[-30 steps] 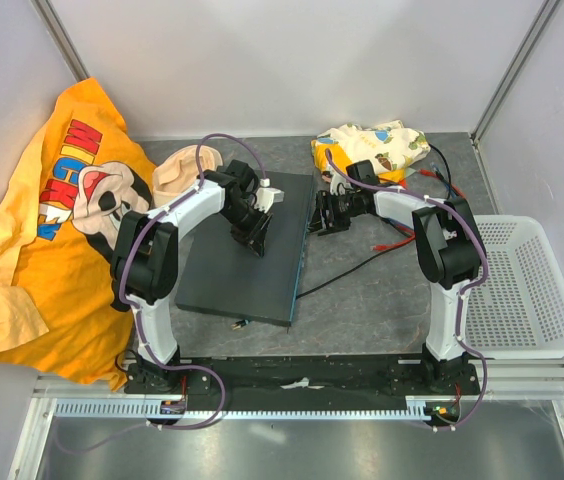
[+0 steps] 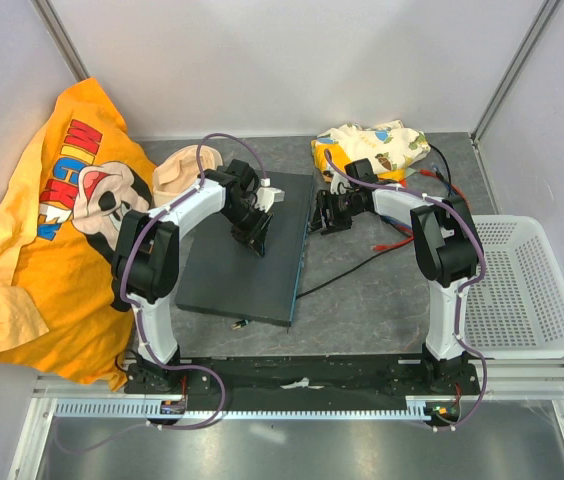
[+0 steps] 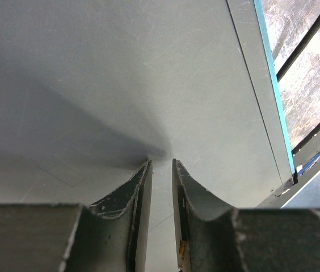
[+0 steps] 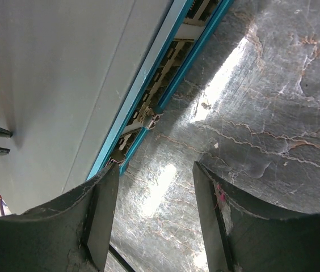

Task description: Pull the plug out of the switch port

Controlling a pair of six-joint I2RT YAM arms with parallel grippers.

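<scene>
The grey switch lies flat, its blue-edged port side facing right; a small connector piece sits in that port row, though I cannot tell if it is a plug. My left gripper is over the switch's top, fingertips close together with a narrow gap and nothing visible between them. My right gripper is open beside the port side, fingers apart over the grey floor, nothing between them. A black cable runs from near the switch's right side.
A white basket stands at the right, an orange cloth lies at the left, and patterned cloths with red-black cables are at the back right. The floor right of the switch is mostly clear.
</scene>
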